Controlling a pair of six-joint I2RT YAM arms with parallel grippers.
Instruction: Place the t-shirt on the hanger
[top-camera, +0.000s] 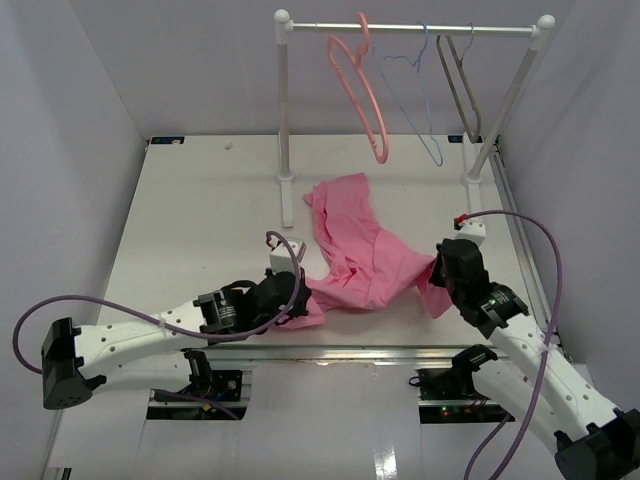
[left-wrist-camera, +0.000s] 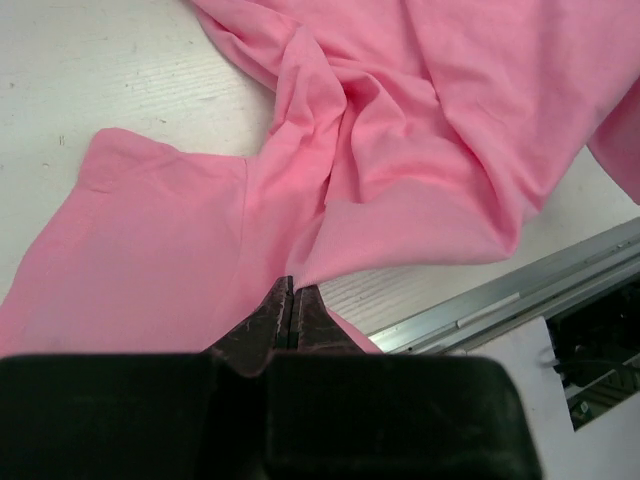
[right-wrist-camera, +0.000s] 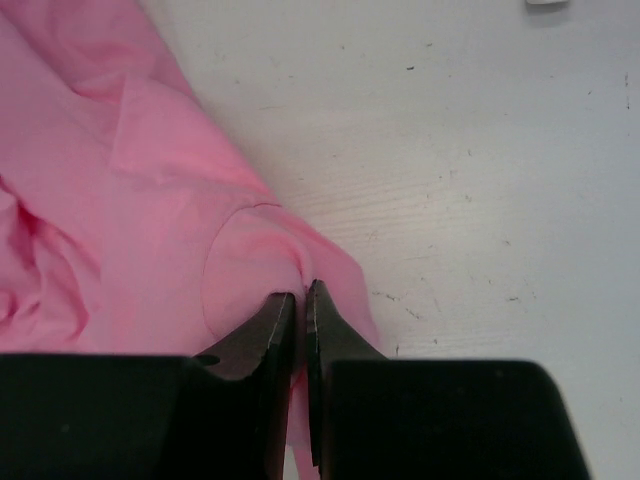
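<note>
The pink t shirt (top-camera: 355, 240) lies rumpled on the white table, stretched sideways between my grippers at the front. My left gripper (top-camera: 300, 305) is at its front left, shut on a fold of the fabric, as the left wrist view shows at the fingertips (left-wrist-camera: 285, 315). My right gripper (top-camera: 437, 268) holds the right part, with cloth bunched between its fingers. Three hangers hang on the rack above the back of the table: pink (top-camera: 379, 140), blue (top-camera: 430, 146) and grey (top-camera: 457, 85).
The white rack (top-camera: 283, 120) stands at the back, its feet on the table (top-camera: 180, 220). The left part of the table is clear. A metal rail runs along the front edge, and walls enclose both sides.
</note>
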